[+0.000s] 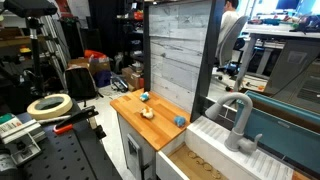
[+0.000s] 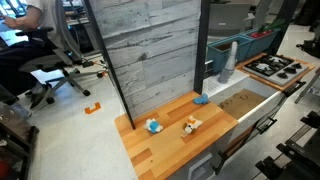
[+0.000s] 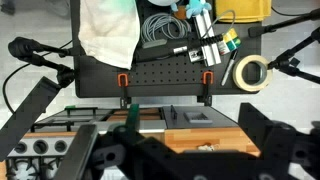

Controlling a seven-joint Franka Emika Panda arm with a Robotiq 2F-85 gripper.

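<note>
My gripper is open in the wrist view, its two black fingers wide apart near the front edge of a black table, with nothing between them. On the wooden counter of a toy kitchen, in the second exterior view, lie a blue-and-white object, a white-and-orange object and a blue object. The first exterior view shows a small pale-yellow object and a blue object on that counter. These items are too small to name surely.
The black table holds a white cloth, a coiled cable and a tape roll. A sink basin adjoins the counter, near a grey faucet and stove. Bare counter surrounds the small objects.
</note>
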